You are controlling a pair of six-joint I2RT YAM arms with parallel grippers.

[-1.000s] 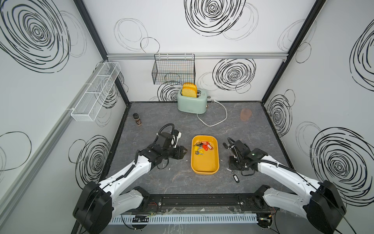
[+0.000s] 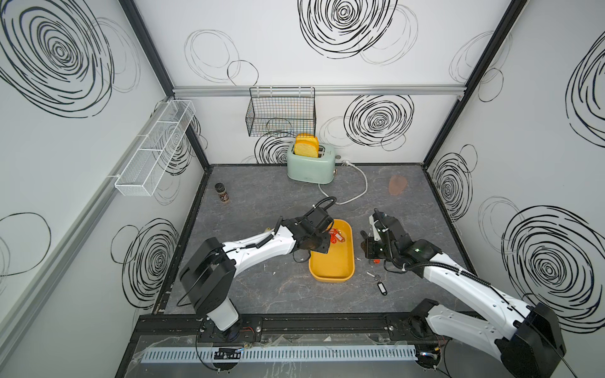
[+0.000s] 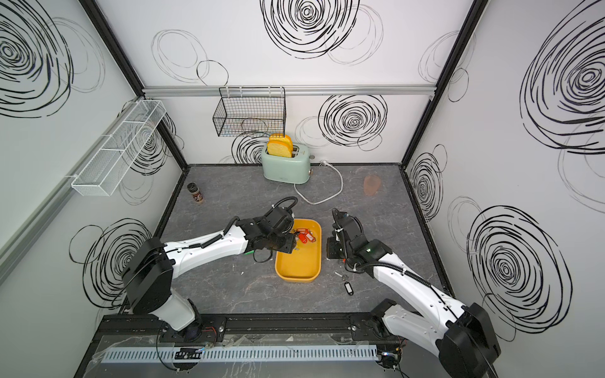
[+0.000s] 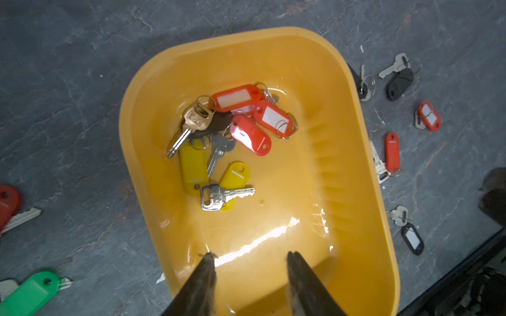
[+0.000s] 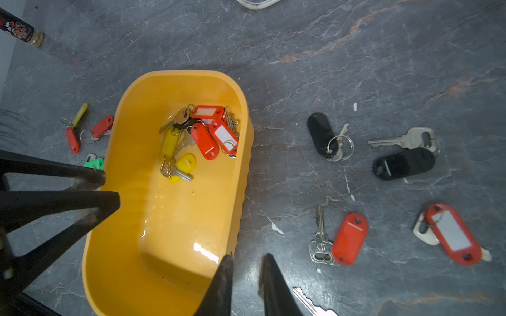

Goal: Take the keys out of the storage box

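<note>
The yellow storage box (image 2: pixel 331 267) holds keys with red, yellow and black tags in its back half, including a red tag (image 4: pixel 249 137) and a silver key (image 4: pixel 213 197). My left gripper is over the box, open, with nothing between its fingers; its arm partly hides the box in the top views. My right gripper is open just right of the box, above the table. More tagged keys lie loose outside it: red (image 5: pixel 350 237) and black (image 5: pixel 401 164) on the right, green (image 4: pixel 34 292) on the left.
A toaster (image 2: pixel 308 167) with bread and a white cable stands at the back. A spice jar (image 2: pixel 221 192) stands back left. Wire baskets hang on the walls. The back corners of the table are fairly clear.
My left gripper has moved right from beside the box to above it. The right gripper has moved back and up slightly, beside the box.
</note>
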